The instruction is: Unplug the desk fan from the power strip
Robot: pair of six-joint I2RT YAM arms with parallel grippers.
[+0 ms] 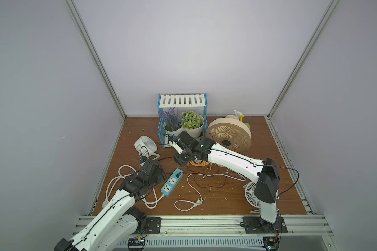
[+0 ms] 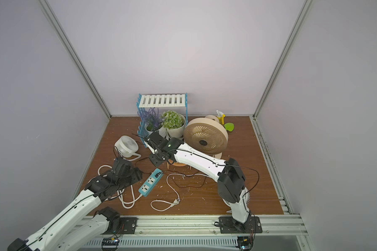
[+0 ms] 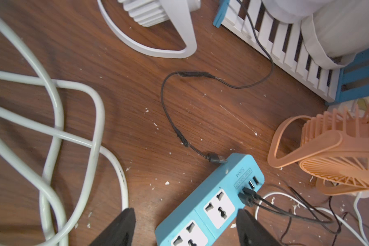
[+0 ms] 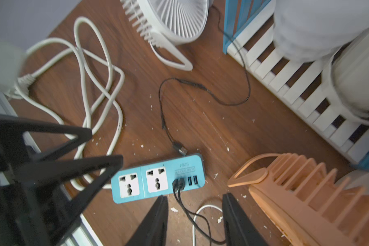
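The blue power strip [image 4: 135, 184] lies on the table with black plugs [image 4: 178, 184] in its upper end. A black cable ends in a loose-lying connector [image 4: 179, 148] just beside that end; the cable runs toward the small white fan [image 4: 174, 20]. My left gripper hangs above the strip's left side, with nothing clearly visible between its fingertips; how far shut it is, I can't tell. My right gripper is open over the strip's upper end and cables, holding nothing.
An orange fan [image 4: 299, 196] stands right of the strip. Behind are a plant shelf [image 2: 162, 99] and a large beige fan [image 2: 205, 131]. White cables [image 3: 94, 155] coil on the left, and another white fan [image 1: 252, 194] is at front right.
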